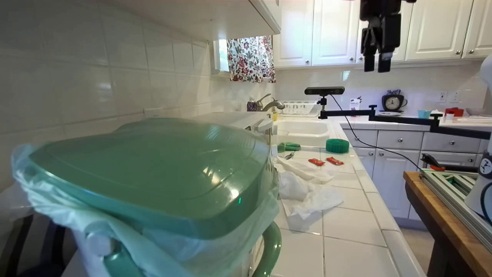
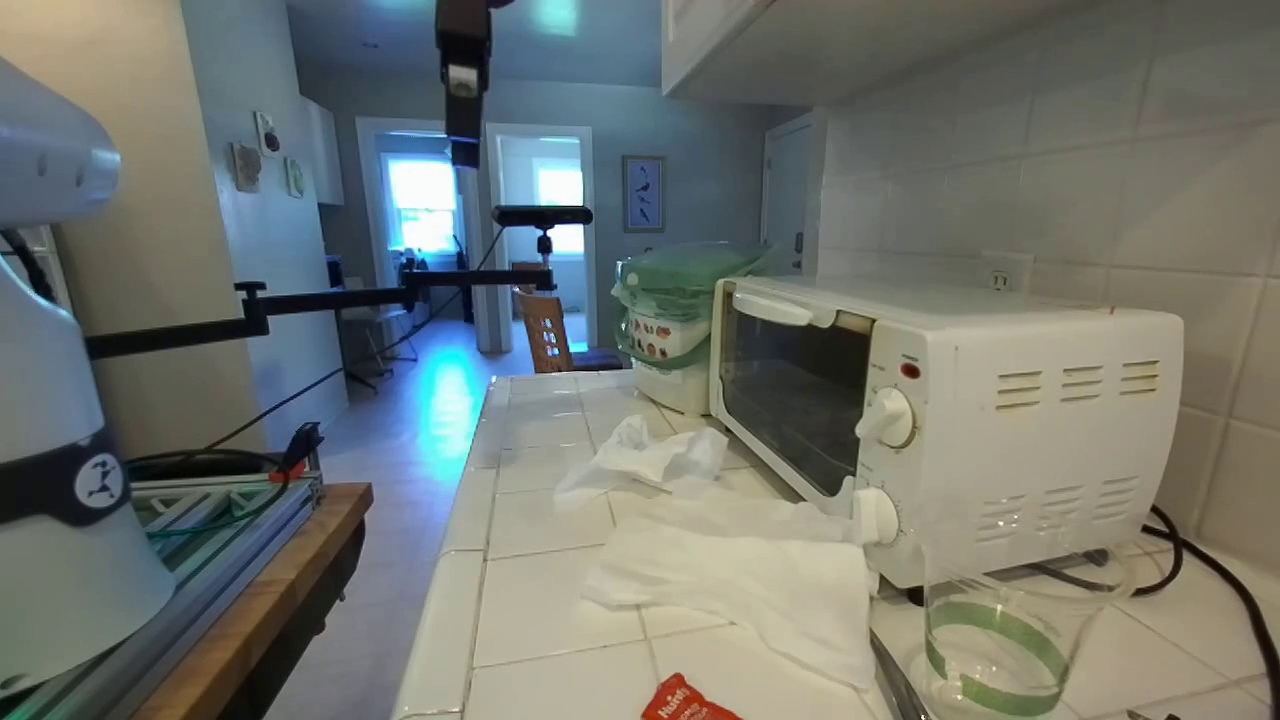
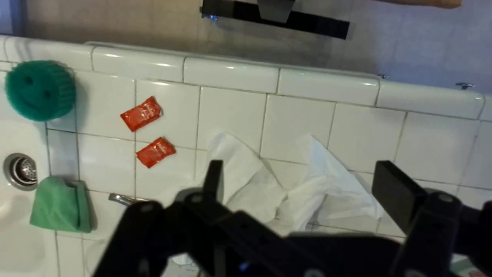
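High above the counter, my gripper (image 1: 376, 65) hangs empty. Seen from the wrist, its fingers (image 3: 399, 196) stand wide apart, and the fingers are open. Below them on the white tiles lie crumpled white paper towels (image 3: 339, 191), well clear of the fingertips; exterior view 2 shows one bunched towel (image 2: 657, 458) and a flatter one (image 2: 750, 582). Two red sauce packets (image 3: 141, 113) lie toward the sink. A green smiley scrubber (image 3: 40, 90) and a folded green cloth (image 3: 61, 205) sit by the sink edge. A green-lidded bin (image 1: 152, 171) fills the front of exterior view 1.
A white toaster oven (image 2: 1032, 360) stands against the wall, with a clear glass (image 2: 1002, 642) near its corner. An arm-mounted camera (image 1: 324, 90) juts over the counter's edge. Bare tiles (image 1: 350, 221) run along the front of the counter.
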